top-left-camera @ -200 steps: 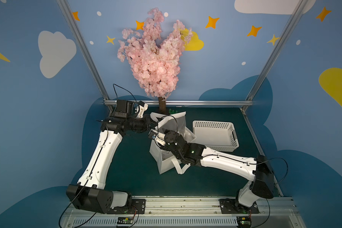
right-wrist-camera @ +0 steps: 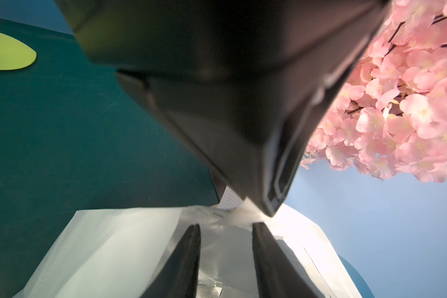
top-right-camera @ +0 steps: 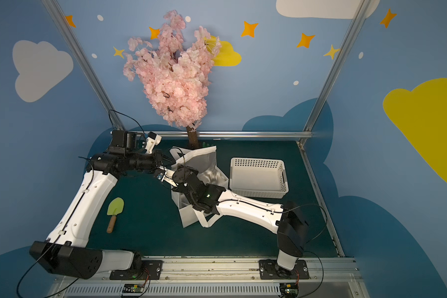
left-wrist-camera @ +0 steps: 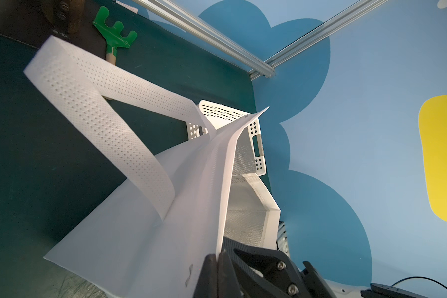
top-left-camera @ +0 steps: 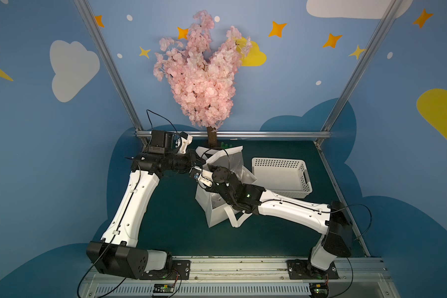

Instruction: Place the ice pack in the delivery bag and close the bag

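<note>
The white insulated delivery bag (top-right-camera: 186,213) stands on the table's middle, top open, foil lining showing. In the left wrist view, my left gripper is shut at the bag's upper edge, beside a white strap handle; whether fabric is between its tips is unclear. My right gripper is part open over the bag's lining in the right wrist view, close below the other arm's black body, with nothing seen between its fingers. I cannot make out the ice pack.
A white perforated basket (top-right-camera: 258,181) sits right of the bag. A green trowel (top-right-camera: 115,208) lies at left, a green rake (left-wrist-camera: 113,34) near the blossom tree (top-left-camera: 198,79) behind. Both arms crowd above the bag.
My right arm has shifted slightly left and up toward the left gripper. The left arm looks unchanged.
</note>
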